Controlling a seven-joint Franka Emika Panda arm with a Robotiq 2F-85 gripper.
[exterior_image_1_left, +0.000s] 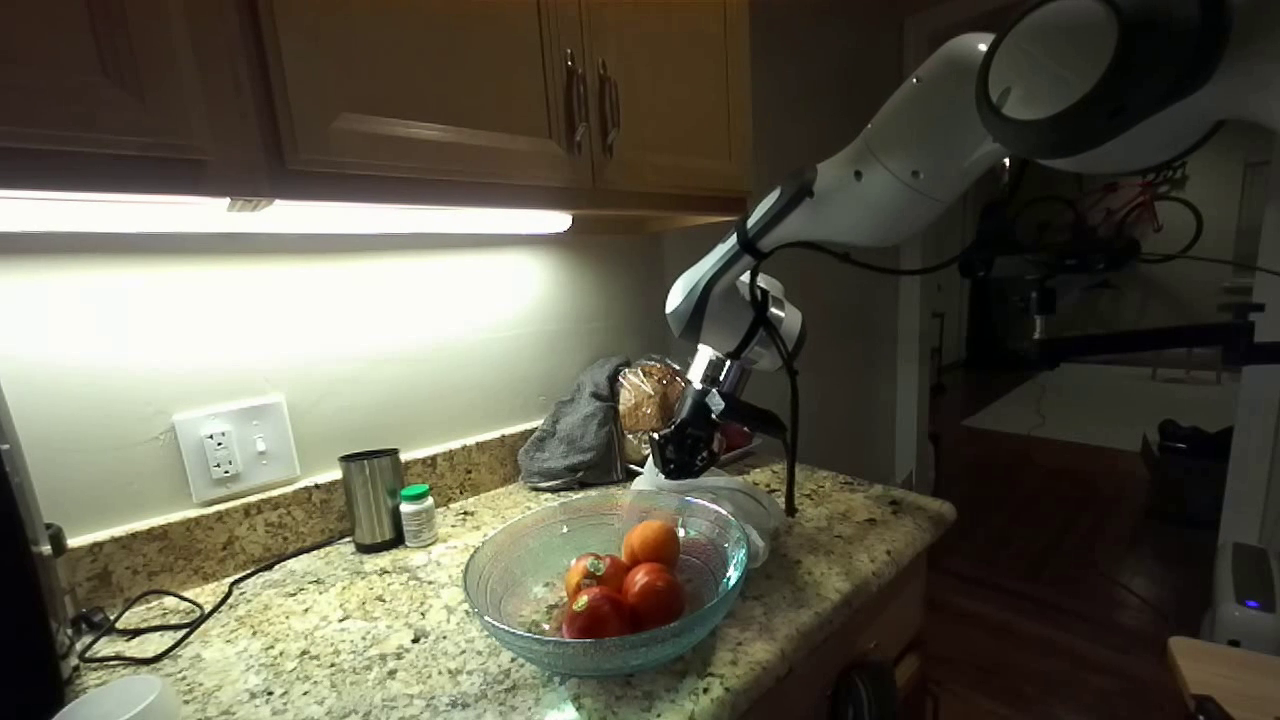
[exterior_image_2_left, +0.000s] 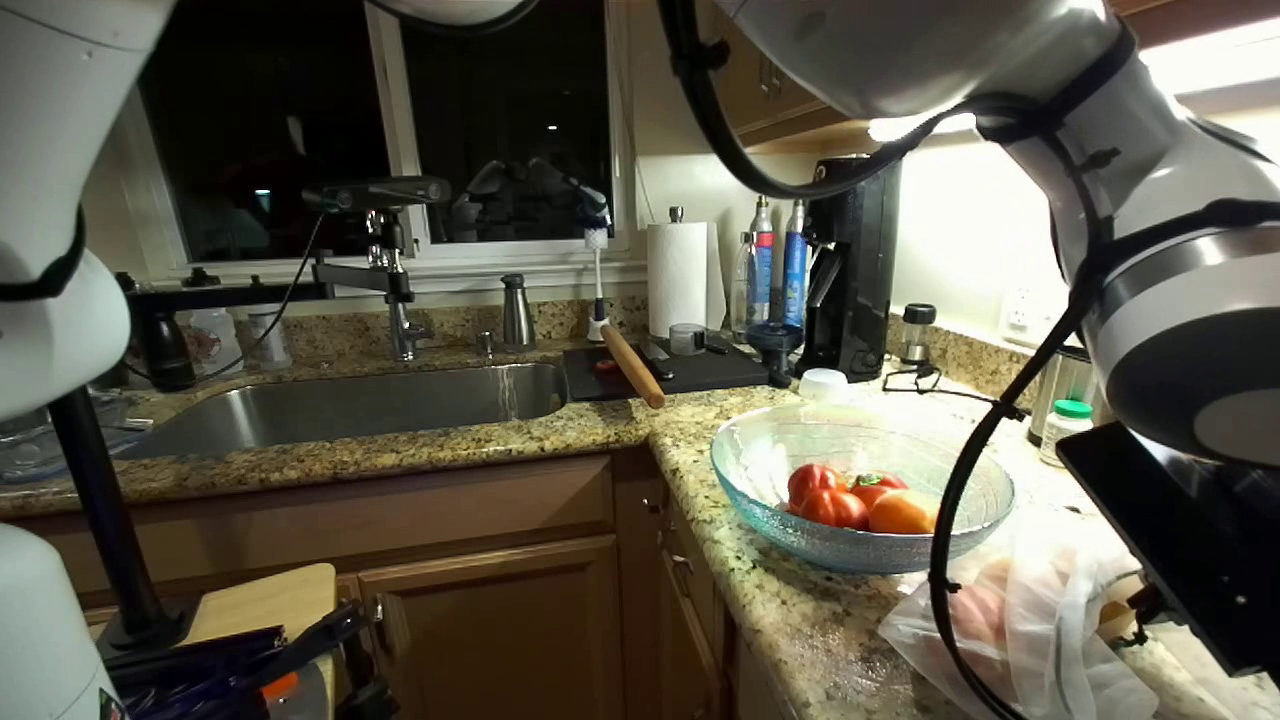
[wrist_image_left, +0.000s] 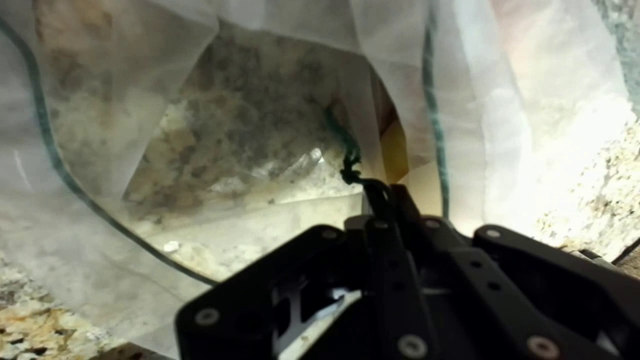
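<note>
A sheer white mesh bag with a dark green drawstring rests on the counter behind the glass bowl; in exterior view 2 the bag (exterior_image_2_left: 1014, 636) shows round, pinkish shapes through its cloth. The wrist view looks into the spread mesh bag (wrist_image_left: 78, 240). There my gripper is shut on the knotted end of the drawstring (wrist_image_left: 349, 165). Tomatoes (exterior_image_1_left: 596, 612) and an orange fruit (exterior_image_1_left: 650, 544) lie in the clear glass bowl (exterior_image_1_left: 504, 612). In exterior view 1 my gripper (exterior_image_1_left: 660, 466) is just above the bag (exterior_image_1_left: 750, 510), beyond the bowl's far rim.
Bread in a clear wrapper (exterior_image_1_left: 649, 402) and a grey cloth (exterior_image_1_left: 578, 432) stand by the wall. A steel cup (exterior_image_1_left: 373, 498) and a green-capped bottle (exterior_image_1_left: 417, 516) are left of the bowl. Open counter (exterior_image_1_left: 300, 636) lies at the front left.
</note>
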